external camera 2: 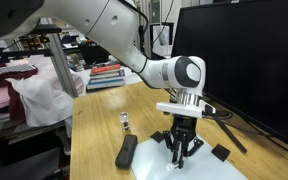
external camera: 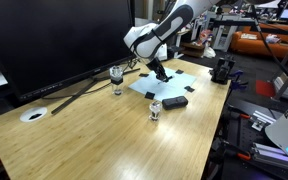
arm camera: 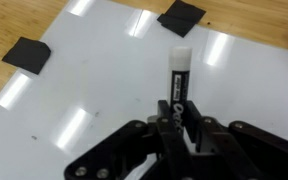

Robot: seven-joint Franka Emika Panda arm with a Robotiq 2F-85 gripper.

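Note:
A white marker with a black, lettered band (arm camera: 180, 75) juts out from between the fingers of my gripper, which is shut on it. Beneath it in the wrist view spreads a glossy white board (arm camera: 94, 90), held at its edges by black tape pieces (arm camera: 27, 55). In exterior view 1 my gripper (external camera: 162, 75) is low over the board (external camera: 142, 85). Exterior view 2 shows the gripper (external camera 2: 177, 156) pointing down at the board (external camera 2: 219, 170). Whether the marker's tip touches the surface, I cannot tell.
A black eraser-like block (external camera: 172, 103) lies at the board's near side, with a small clear container (external camera: 155, 111) beside it. A clear bottle (external camera: 116, 80) stands left of the board. A dark screen (external camera: 59, 48) lines the back. The table's left half is mostly clear.

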